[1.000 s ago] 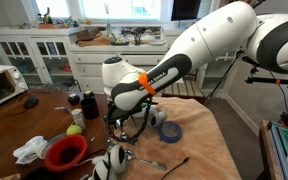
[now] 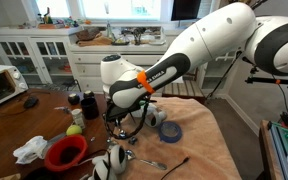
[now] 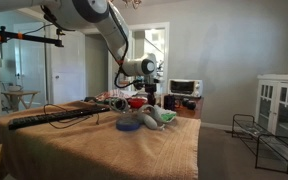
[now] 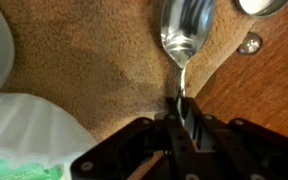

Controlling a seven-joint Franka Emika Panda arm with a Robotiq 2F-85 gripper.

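In the wrist view a metal spoon points away from me, bowl at the top. My gripper is shut on the end of its handle. Tan cloth lies beneath the spoon bowl, with bare wood beside the fingers. Exterior view 1 has the gripper low over the cluttered middle part of the table, its fingers too small to make out. Exterior view 2 shows the arm reaching to the table's far side, where clutter hides the fingertips.
A white ribbed container with something green sits close at the wrist view's lower left. Small metal pieces lie at the right. In exterior view 1, a red bowl and blue tape roll stand nearby; the cloth's right side is clear.
The arm and gripper have shifted only slightly in exterior view 1. The surrounding objects look unmoved.
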